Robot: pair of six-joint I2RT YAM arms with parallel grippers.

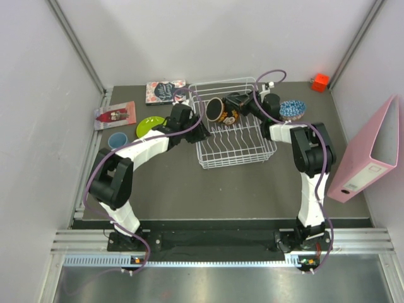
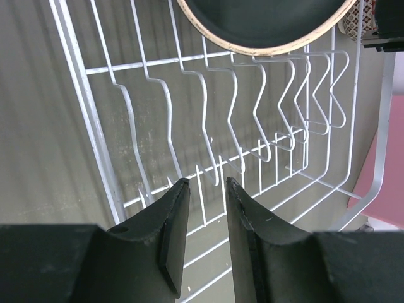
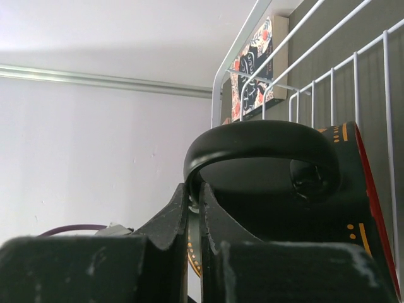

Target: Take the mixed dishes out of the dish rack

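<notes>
A dark mug with orange patterns (image 1: 223,110) lies on its side over the white dish rack (image 1: 233,158). My right gripper is shut at the curve of its black handle (image 3: 265,139); whether anything is between the fingers cannot be told. My left gripper is over the rack's wire slots, its fingertips a little apart with only wires visible behind them. The mug's tan-edged base (image 2: 265,47) shows at the top of the left wrist view. A green plate (image 1: 147,123) and blue cup (image 1: 118,141) sit left of the rack.
A blue patterned bowl (image 1: 292,108) and orange cube (image 1: 320,83) are at the right. A pink binder (image 1: 366,151) stands on the right edge. Two flat printed items (image 1: 115,116) (image 1: 165,93) lie at the back left. The front middle of the counter is clear.
</notes>
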